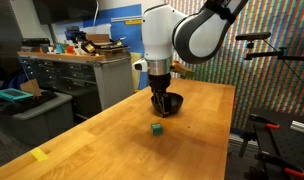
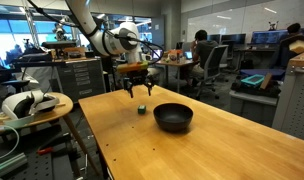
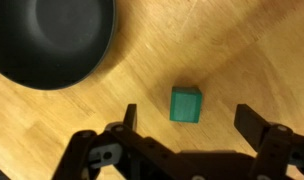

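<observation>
A small green cube (image 3: 186,105) lies on the wooden table, showing as a dark green block (image 1: 157,129) in exterior view 1 and as a small block (image 2: 142,109) in exterior view 2. My gripper is open above it, fingers wide apart on either side, and nothing is held. From the side, the gripper (image 1: 160,84) hangs clear of the table, higher than the cube. A black bowl (image 2: 173,117) stands beside the cube; its dark inside (image 3: 62,25) fills the upper left of the wrist view.
Bare wooden table (image 1: 92,145) spreads widely around the cube and bowl. A yellow mark (image 1: 39,154) lies near the table's left edge. Behind, a person (image 2: 205,58) sits at the desks, away from the table.
</observation>
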